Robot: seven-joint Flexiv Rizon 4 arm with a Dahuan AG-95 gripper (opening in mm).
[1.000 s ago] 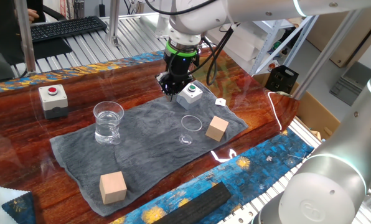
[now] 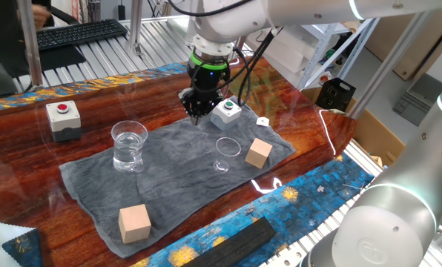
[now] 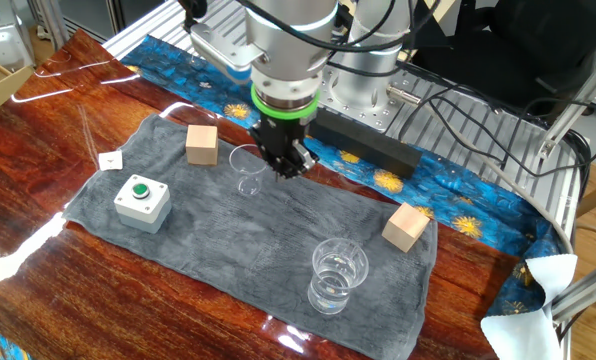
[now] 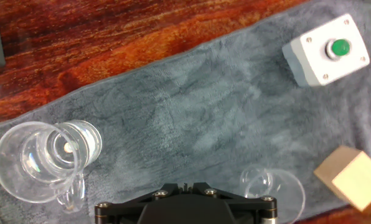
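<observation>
My gripper hangs above the grey towel, pointing down. In the wrist view, the dark fingertips of the gripper meet at the bottom centre, with nothing visible between them; it looks shut. A large clear glass stands on the towel, left of the gripper in exterior view 1. A smaller clear glass is on the towel near one wooden block. Another wooden block lies towards the towel's other end. A white-and-grey box with a green button sits on the towel, upper right in the wrist view.
The grey towel covers much of the glossy wooden table; its middle is bare. Off the towel stands a box with a red button. A dark bar lies along the blue patterned strip near the arm's base.
Over the last second my gripper has shifted slightly left in exterior view 1, away from the green-button box. The glasses, blocks and boxes have not moved.
</observation>
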